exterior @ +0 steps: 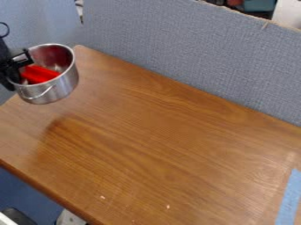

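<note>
A steel pot [53, 88] with a red object [41, 74] inside is at the far left, over the table's left edge. My black gripper [19, 63] is at the pot's left rim, partly out of frame and shut; whether the thin rim is between its fingers is hard to see.
The wooden table [165, 141] is otherwise clear. A grey padded wall [188, 53] runs along the back, and a blue strip [288, 198] lies at the right edge.
</note>
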